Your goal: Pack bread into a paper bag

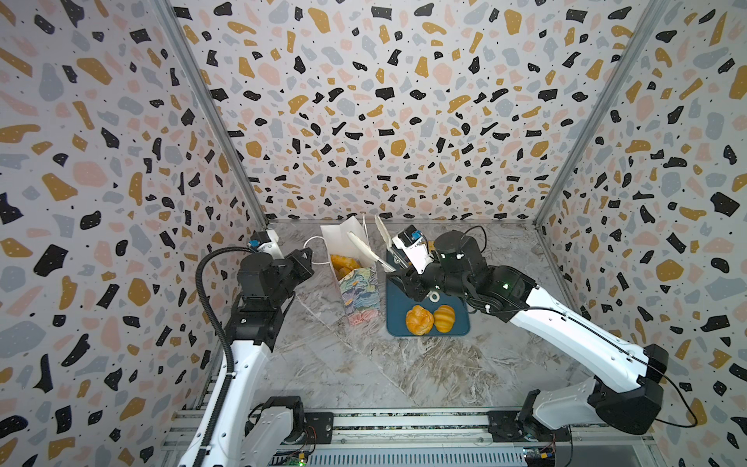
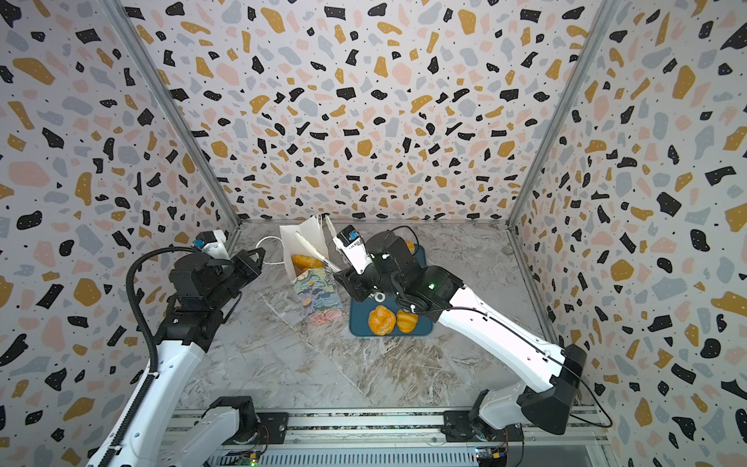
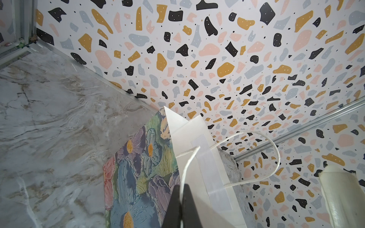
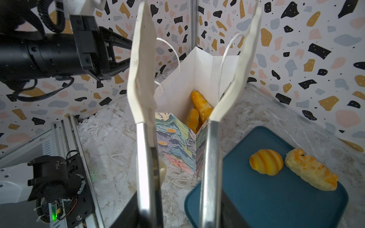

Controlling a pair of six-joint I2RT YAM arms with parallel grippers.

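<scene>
The floral paper bag (image 1: pixel 358 295) stands open left of the blue tray, with bread (image 4: pixel 201 104) lying inside. My left gripper is shut at the bag's left side, a thin white handle running at its fingertips. My right gripper is open above the bag's right side, nothing between its long white fingers. A round bun (image 1: pixel 418 319) and an oval roll (image 1: pixel 443 317) lie at the tray's front; a striped roll (image 4: pixel 266 161) and a long bread (image 4: pixel 309 169) are also on it.
The blue tray (image 4: pixel 262 205) is right of the bag, partly hidden by the right arm in the top views. Marble table (image 1: pixel 404 366) is clear in front and at the far right. Patterned walls close in the back and sides.
</scene>
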